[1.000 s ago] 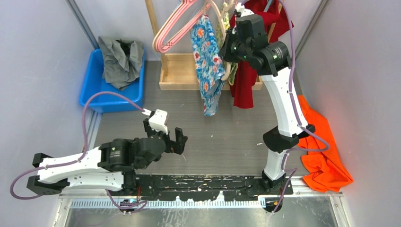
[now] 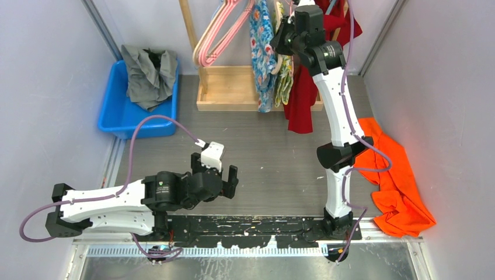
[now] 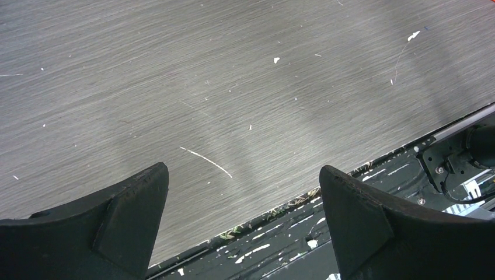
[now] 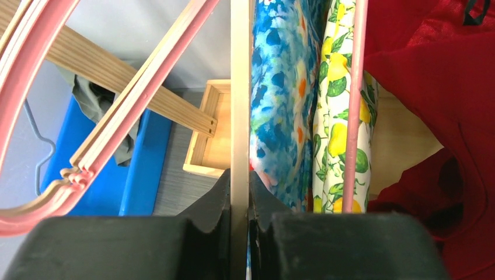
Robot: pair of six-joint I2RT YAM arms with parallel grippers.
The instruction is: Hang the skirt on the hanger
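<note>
A blue floral skirt (image 2: 264, 52) hangs at the rack among other clothes. In the right wrist view the skirt (image 4: 280, 99) lies just beyond a pale wooden hanger (image 4: 239, 111). My right gripper is shut on that hanger's bar; in the top view my right gripper (image 2: 277, 44) is up at the rack, beside the skirt. Low over the floor, my left gripper (image 2: 227, 175) stands open, away from the rack. Only bare floor and the black rail at its front edge show between its fingers in the left wrist view. The hanger's hook cannot be seen clearly.
Pink hangers (image 2: 216, 41) hang left of the skirt; a lemon-print garment (image 4: 341, 122) and dark red clothes (image 2: 302, 102) hang to its right. A blue bin (image 2: 119, 111) holds grey cloth. Orange cloth (image 2: 397, 181) lies at right. Mid-floor is clear.
My right gripper has moved toward the rack with the hanger, and the floral skirt has swung back and right beside the lemon garment. The left arm has shifted slightly right.
</note>
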